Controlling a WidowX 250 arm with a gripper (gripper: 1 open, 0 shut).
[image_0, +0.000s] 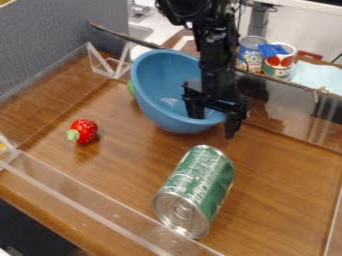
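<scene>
My black gripper (214, 108) reaches down at the right side of the blue bowl (158, 80), its fingers at the bowl's rim, partly inside. Whether the fingers are open or shut on the rim is unclear. A green-labelled can (194, 190) lies on its side on the wooden table (274, 180) in front of the bowl. A small red strawberry-like object (82, 131) lies to the left of the bowl.
At the back right stand cans (278, 60) near a pale cloth (318, 76). A grey panel (47, 40) borders the back left, and clear walls edge the table. Free wood lies at front left and right.
</scene>
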